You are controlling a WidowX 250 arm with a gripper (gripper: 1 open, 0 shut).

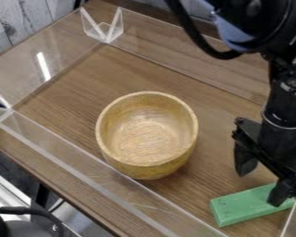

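A green rectangular block [240, 207] lies on the wooden table at the lower right. My black gripper [265, 181] stands open over its right end, one finger down at the block's top and the other raised above the wood to the upper left of it. A light wooden bowl [145, 130] sits in the middle of the table, left of the gripper.
Clear plastic walls [82, 175] edge the table along the front and left. A small clear plastic piece [103, 28] stands at the back left. The table behind and left of the bowl is free. Black cables lie at the lower left, outside it.
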